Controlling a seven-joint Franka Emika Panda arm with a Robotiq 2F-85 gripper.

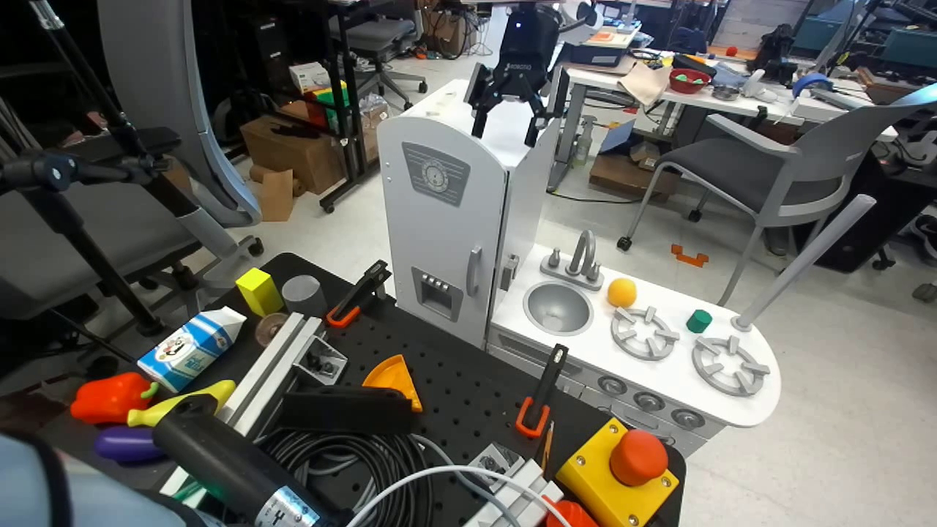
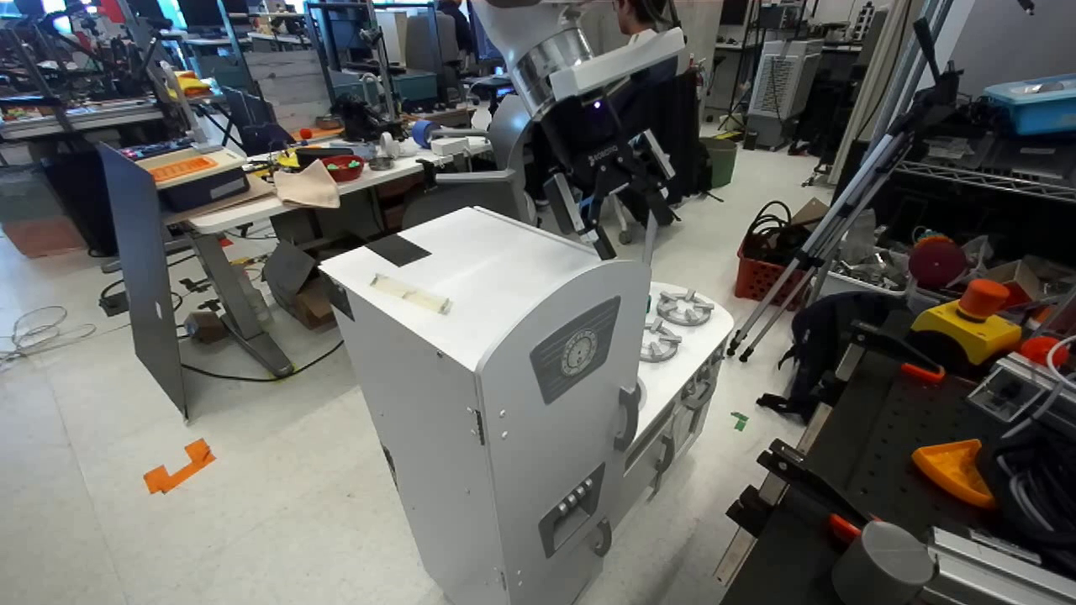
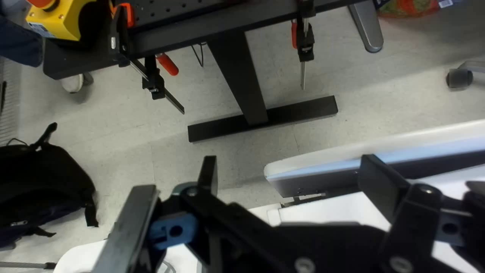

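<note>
My gripper [image 1: 506, 132] hangs over the top of the white toy fridge [image 2: 444, 272], its two fingers spread with nothing between them. In the wrist view the fingertips [image 3: 208, 175] stand wide apart above the fridge's front edge and the floor. The fridge door [image 1: 443, 237], with a grey dial plate [image 2: 577, 348] and a grey handle [image 2: 627, 418], appears slightly ajar on its handle side. What lies inside the fridge is hidden.
Beside the fridge is a white counter with a sink [image 1: 559, 307], an orange ball [image 1: 621, 293], a green cylinder [image 1: 699, 320] and two burners. A black pegboard table [image 1: 457, 386] holding clamps, toy food and cables faces the fridge across a strip of floor.
</note>
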